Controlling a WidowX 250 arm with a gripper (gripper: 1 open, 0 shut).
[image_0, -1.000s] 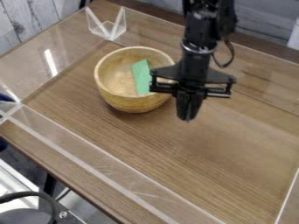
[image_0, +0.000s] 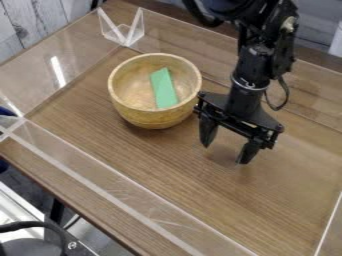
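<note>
The robot's black gripper (image_0: 230, 140) hangs low over the wooden table just right of a round tan bowl (image_0: 135, 101), its fingers apart and pointing down, with nothing visible between them. Inside the bowl a green block (image_0: 164, 88) leans toward the right side.
A small clear plastic container (image_0: 122, 29) stands at the back left. The wooden table (image_0: 174, 205) is bare in front and to the right. Part of another black device with a cable (image_0: 27, 245) shows at the bottom left corner.
The gripper has come lower and turned, its fingers now closer to the table beside the bowl. The bowl and green block look unchanged.
</note>
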